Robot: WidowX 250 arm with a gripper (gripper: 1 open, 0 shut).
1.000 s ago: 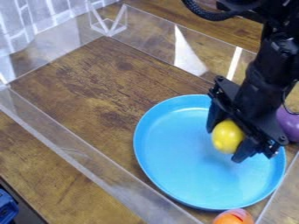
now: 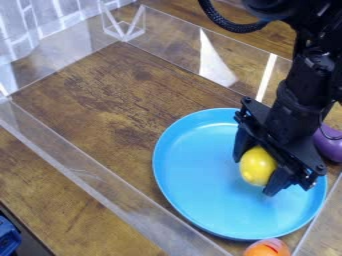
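My black gripper [image 2: 274, 160] reaches down from the upper right over a light blue plate [image 2: 201, 190], shut on a yellow rounded object [image 2: 257, 167]. The yellow object sits over the right part of the plate; whether it touches the plate I cannot tell.
A purple object [image 2: 329, 143] lies at the right edge behind the gripper. An orange object [image 2: 265, 248] sits below the plate. Clear plastic walls border the wooden surface [image 2: 100, 115]. A dark blue item [image 2: 7, 238] is at the lower left. The wood left of the plate is clear.
The gripper and yellow object have shifted very slightly; otherwise the scene looks the same.
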